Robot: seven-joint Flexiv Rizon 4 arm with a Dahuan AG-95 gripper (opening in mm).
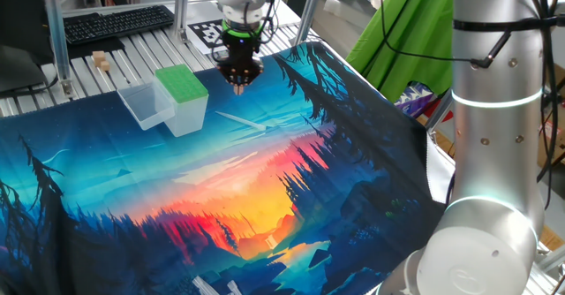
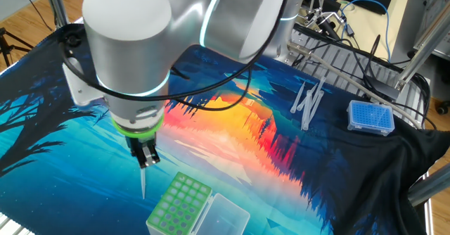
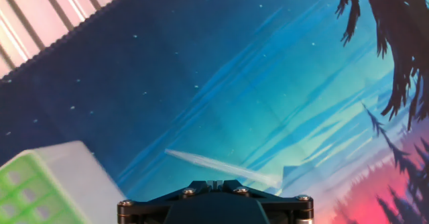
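Observation:
A thin, clear, pointed tube (image 1: pixel 242 121) lies alone on the printed cloth, close to the green-topped rack. In the wrist view the tube (image 3: pixel 221 167) stretches just beyond my fingertips, its tapered end to the left. My gripper (image 1: pixel 238 89) hangs above the tube, apart from it. The fingertips meet at the bottom of the wrist view, so the gripper looks shut, with nothing visible between them. The green-topped rack (image 2: pixel 184 198) is a white box with a grid of holes, its clear lid (image 2: pixel 223 217) open at the side.
Several clear tubes (image 2: pixel 308 107) lie together on the far side of the cloth. A blue rack box (image 2: pixel 370 117) stands beyond them. Small wooden blocks (image 1: pixel 101 61) and a keyboard (image 1: pixel 119 25) sit behind the cloth. The cloth's middle is free.

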